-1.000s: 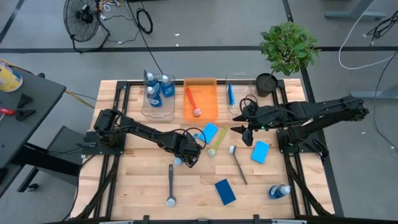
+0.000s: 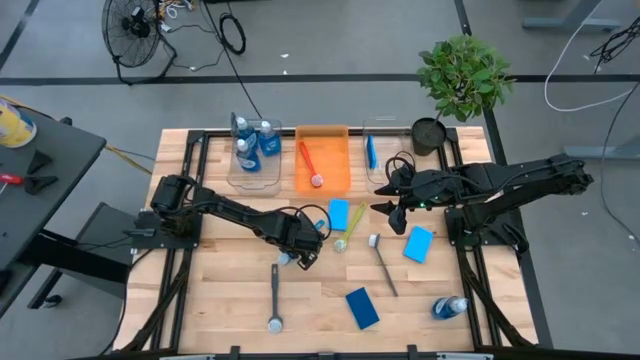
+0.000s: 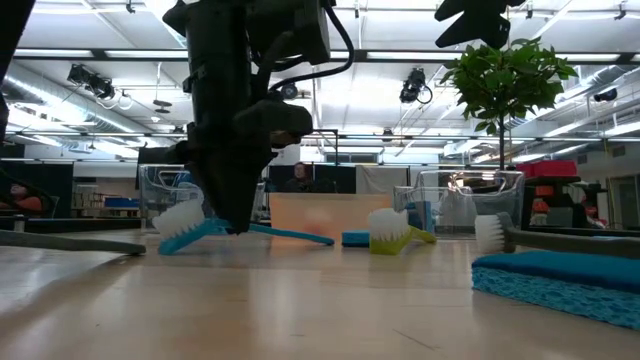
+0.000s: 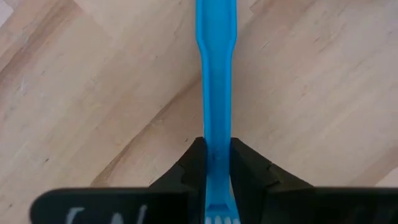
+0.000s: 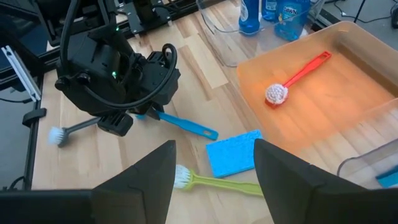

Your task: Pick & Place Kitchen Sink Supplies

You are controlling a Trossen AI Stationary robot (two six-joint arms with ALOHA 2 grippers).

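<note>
A blue dish brush lies between the fingers of my left gripper, which is shut on its handle. In the low view the brush's white bristles show low over the tabletop, left of the fingers. My right gripper stands open above the table, nothing between its fingers; beyond it in its wrist view lie a green brush and a blue sponge. A red brush rests in the orange bin. Two grey brushes, one at left and one at right, lie on the table.
A clear bin with blue soap bottles stands left of the orange one. The clear bin on the right holds a blue sponge. Two more sponges and a bottle occupy the right side. The front left is mostly clear.
The blue sponge beside the green brush has turned from slanted to nearly upright in the high view. The blue brush shifted slightly at the left gripper. The right arm stayed still.
</note>
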